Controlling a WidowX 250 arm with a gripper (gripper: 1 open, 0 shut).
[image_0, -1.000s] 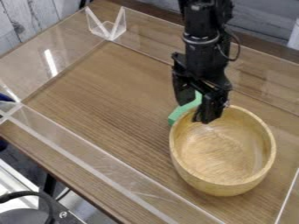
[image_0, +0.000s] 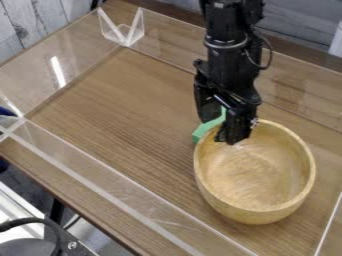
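The black robot arm hangs from the top centre, its gripper (image_0: 222, 118) low over the left rim of a round wooden bowl (image_0: 258, 175), which stands at the right of the table. A green object (image_0: 206, 130) lies just left of the bowl, partly behind the gripper, whose fingers are open. Whether the fingers touch the green object or the rim is hard to tell.
The wooden table (image_0: 114, 120) is mostly clear to the left and behind. A clear angular piece (image_0: 122, 28) stands at the back left. Transparent strips run along the table's left part, and black cables show at the bottom left corner.
The arm and gripper have shifted and turned slightly, staying over the bowl's left rim. The bowl and green object look nearly unchanged.
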